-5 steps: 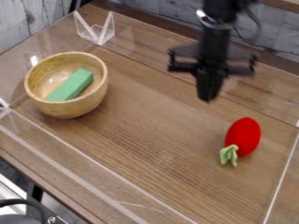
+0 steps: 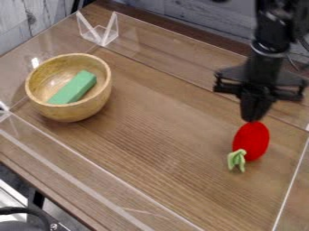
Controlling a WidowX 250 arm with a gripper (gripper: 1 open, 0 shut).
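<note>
The black gripper (image 2: 251, 110) hangs at the right, its fingertips a little above and behind a red, strawberry-like toy (image 2: 251, 139) with a green top. Nothing shows clearly between its fingers; how far they are open is hard to tell. The toy lies on the wooden table (image 2: 145, 162).
A wooden bowl (image 2: 94, 106) with a green block (image 2: 75, 88) in it stands at the left. A small clear V-shaped plastic piece (image 2: 94, 29) sits at the upper left. The middle and front of the table are clear.
Compared with about a second ago, the gripper is farther right, above the red toy. Since about a second ago it has shifted to the right and closer to the toy, which looks unmoved.
</note>
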